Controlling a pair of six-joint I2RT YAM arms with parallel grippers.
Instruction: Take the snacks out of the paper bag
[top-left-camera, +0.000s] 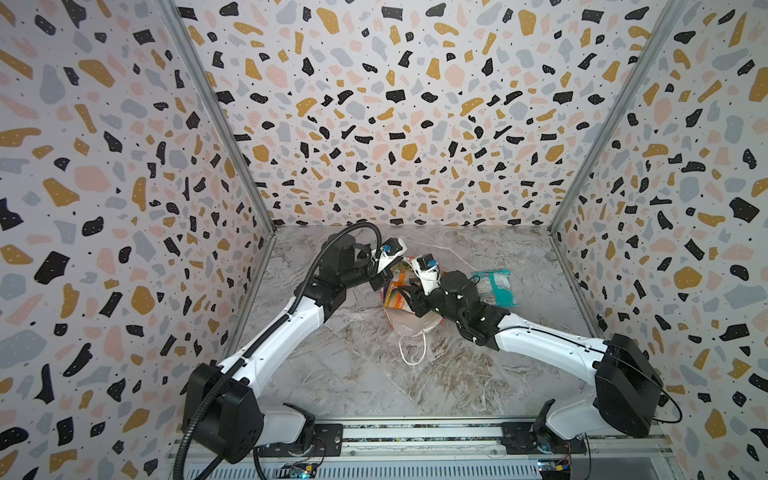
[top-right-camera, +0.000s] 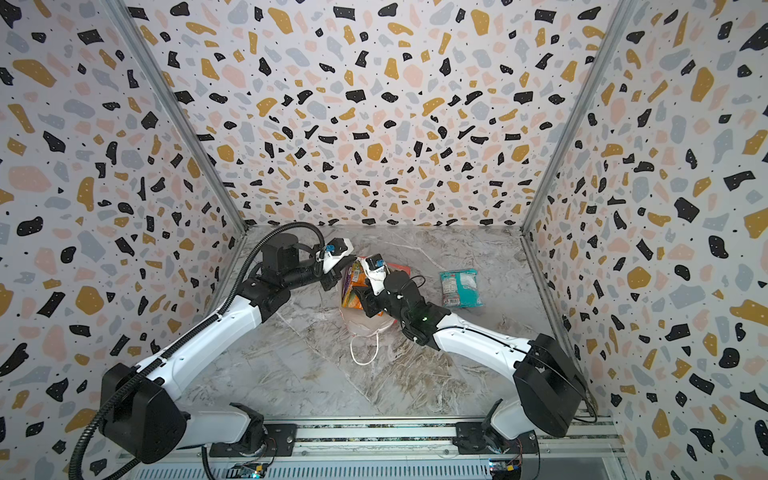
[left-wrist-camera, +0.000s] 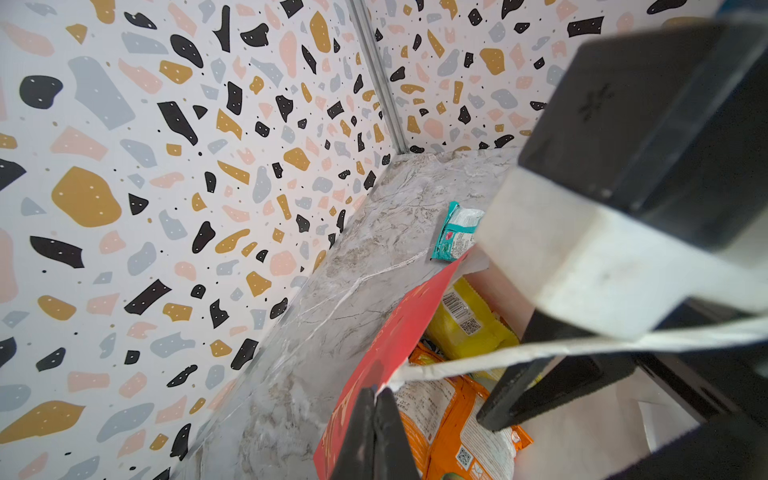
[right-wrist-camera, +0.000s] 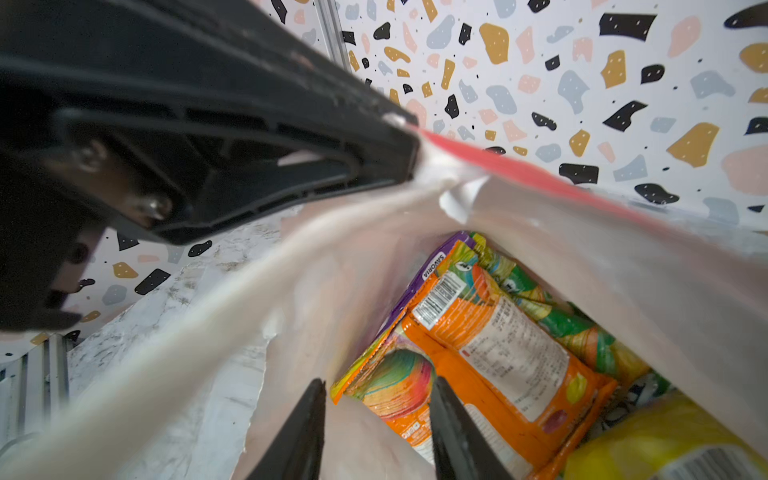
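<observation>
The paper bag (top-left-camera: 413, 324) lies open on its side at the table's middle, its white handle stretched across the left wrist view. Inside are orange packets (right-wrist-camera: 496, 376), a yellow packet (left-wrist-camera: 464, 320), and purple and green packets behind. My left gripper is shut at the bag's red rim (left-wrist-camera: 384, 328), on the handle's end where it meets the rim, as far as shows. My right gripper is part open at the bag's mouth, pointing in at the packets, with nothing seen between its fingers.
A teal packet (top-right-camera: 459, 288) lies on the marble table right of the bag. The two arms are close together over the bag. The table's front and far left are clear.
</observation>
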